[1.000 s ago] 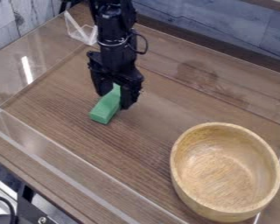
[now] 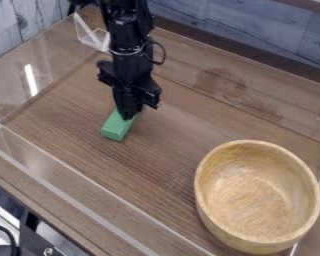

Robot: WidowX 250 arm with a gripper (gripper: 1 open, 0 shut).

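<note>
A small green block (image 2: 117, 127) lies on the wooden table (image 2: 83, 170), left of centre. The black arm reaches down from the top, and its gripper (image 2: 128, 105) is at the block's upper end, partly hiding it. The fingers are dark and small in this view; they appear close together, shut, and whether they touch the block is unclear.
A large empty tan bowl (image 2: 256, 210) sits at the front right. The table is clear around the block and to the back right. The table's left edge and some clear plastic are at the upper left, with a cable at the bottom left.
The gripper's fingers have drawn inward and up a little from their wider spread over the block. The green block looks to be in about the same place.
</note>
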